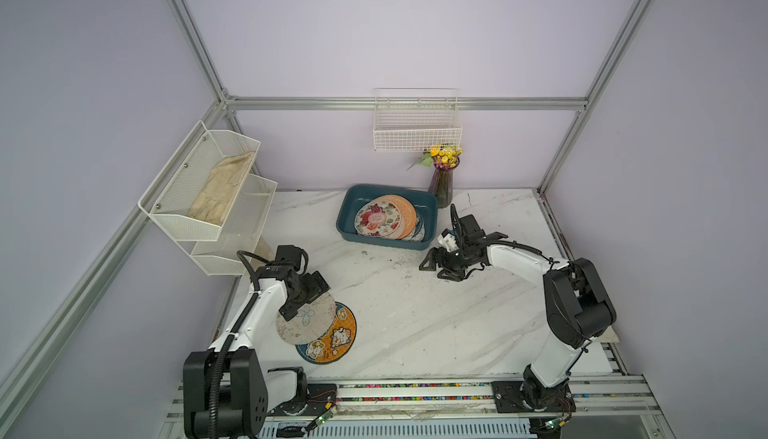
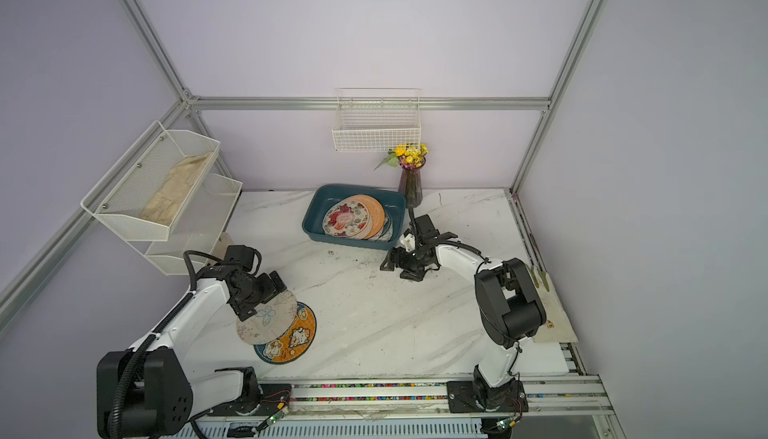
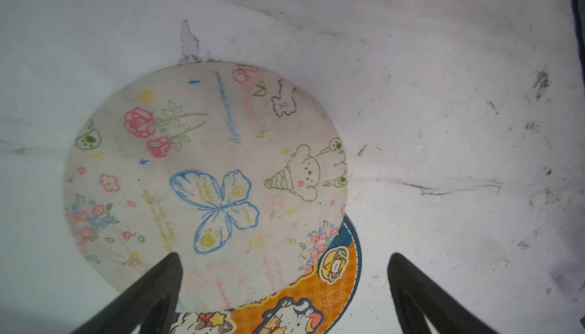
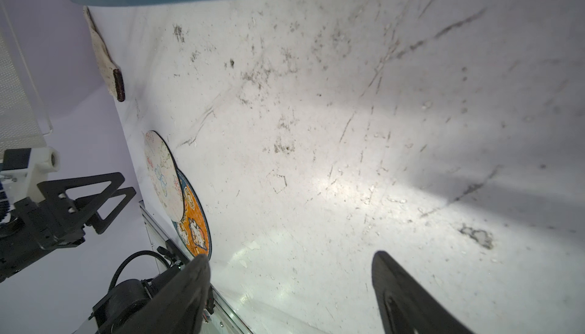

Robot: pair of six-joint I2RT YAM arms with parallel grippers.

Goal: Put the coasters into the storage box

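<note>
A blue storage box at the back holds a pile of round coasters. On the front-left table lie a pale butterfly-print coaster and, partly beneath it, an orange cartoon coaster. My left gripper hangs open over the pale coaster, nothing between its fingers. My right gripper is just in front of the box, a little to its right, with its fingers apart and only bare table showing between them.
A vase of flowers stands behind the box's right end. White mesh shelves are on the left wall, a wire basket on the back wall. The middle of the table is clear.
</note>
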